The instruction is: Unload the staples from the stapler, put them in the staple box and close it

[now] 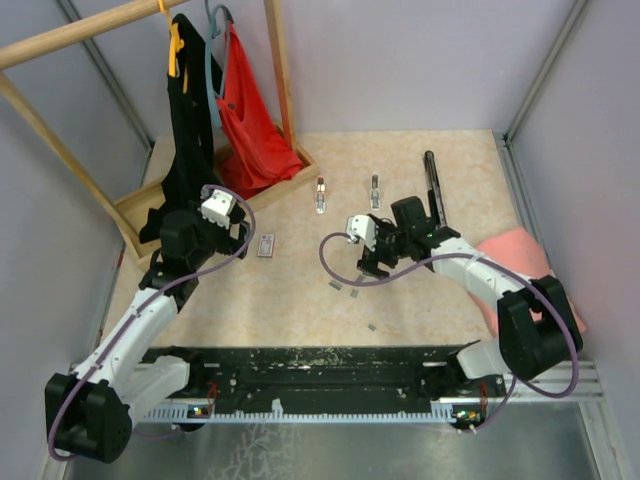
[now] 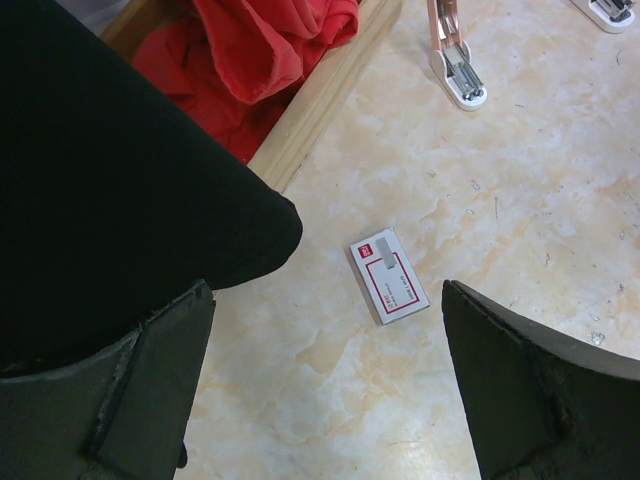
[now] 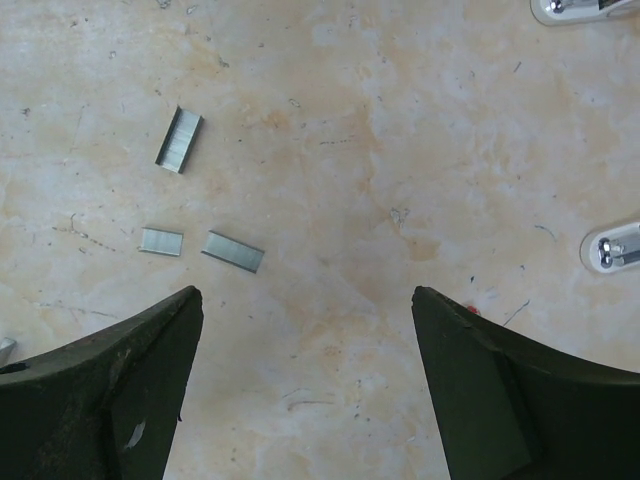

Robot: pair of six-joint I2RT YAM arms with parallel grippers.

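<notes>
Two small staplers stand open at the back, one copper-coloured (image 1: pixel 320 196), the other silver (image 1: pixel 375 192), their staple channels showing. Small grey staple strips (image 3: pixel 232 250) lie loose on the table. A staple box (image 2: pixel 389 276) lies in front of my left gripper, which is open and empty beside the black garment. My right gripper hangs over the table among the strips, its fingers apart with nothing between them.
The wooden rack (image 1: pixel 284 80) with black and red garments fills the back left. A black bar (image 1: pixel 431 180) and a pink cushion (image 1: pixel 515 250) lie at the right. The front middle is largely clear.
</notes>
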